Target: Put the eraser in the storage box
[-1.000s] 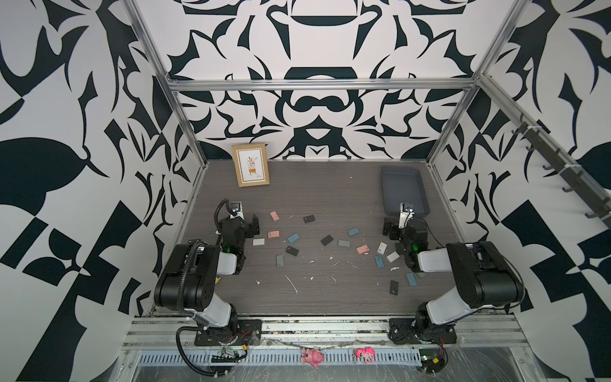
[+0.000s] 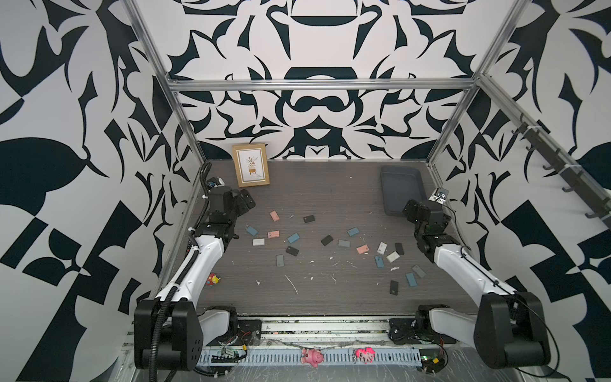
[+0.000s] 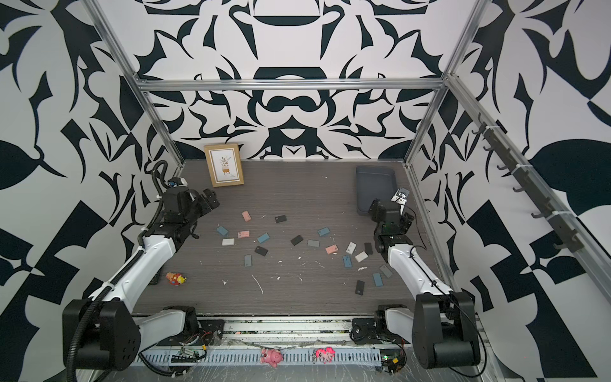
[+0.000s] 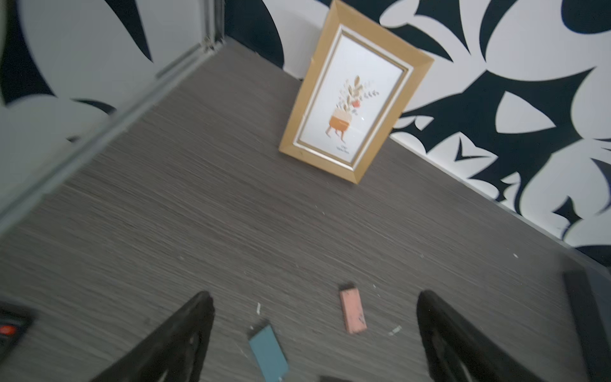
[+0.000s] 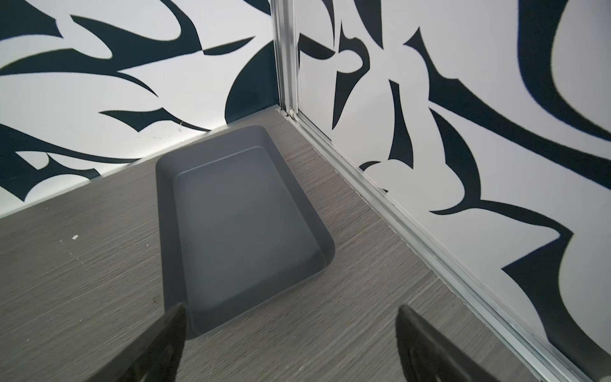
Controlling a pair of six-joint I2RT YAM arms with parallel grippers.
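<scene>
Several small eraser-like blocks lie scattered over the middle of the table: pink block (image 2: 274, 215), blue block (image 2: 292, 238), white block (image 2: 258, 242), black block (image 2: 327, 240), grey block (image 2: 343, 244). Which of them is the eraser, I cannot tell. At the back right stands the dark grey storage box (image 5: 242, 210), empty. My right gripper is open over the table near the box's front, nothing between its fingers. Also open and empty, my left gripper hangs above the table's left side; a pink block (image 4: 353, 310) and a blue block (image 4: 268, 354) show below, between its fingers in the view.
A framed picture (image 2: 251, 165) stands against the back wall at left. Near the left edge lies a small toy figure (image 3: 175, 278), and a dark object with a red button (image 4: 11, 329) is partly in view. The back middle of the table is clear.
Both arms have stretched away from their bases; the left gripper has moved back and left, the right one back and right. The blocks lie unmoved.
</scene>
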